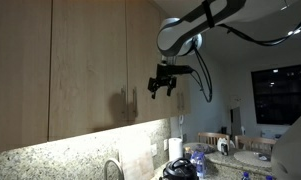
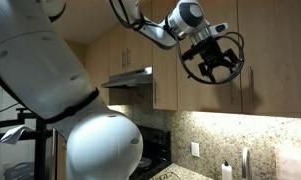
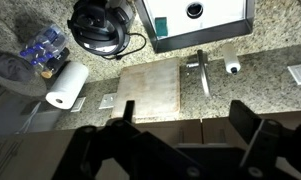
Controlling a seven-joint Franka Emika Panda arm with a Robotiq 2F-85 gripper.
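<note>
My gripper is open in the wrist view, its two dark fingers wide apart with nothing held between them. In exterior view 1 the gripper (image 1: 162, 88) hangs high, in front of the wooden upper cabinets (image 1: 85, 70). A long vertical cabinet handle (image 1: 135, 99) appears just to its left in the picture. Exterior view 2 has the gripper (image 2: 221, 68) up by the cabinet doors (image 2: 275, 55), near another vertical handle (image 2: 251, 88). Whether the fingers touch a door or handle cannot be told.
Below lie a sink (image 3: 185, 38), a faucet (image 3: 203, 72), a cutting board (image 3: 150, 88), a black kettle-like appliance (image 3: 98, 25) and a paper roll (image 3: 67, 85). A range hood (image 2: 129, 79) is mounted farther left. Open air surrounds the arm on the room side.
</note>
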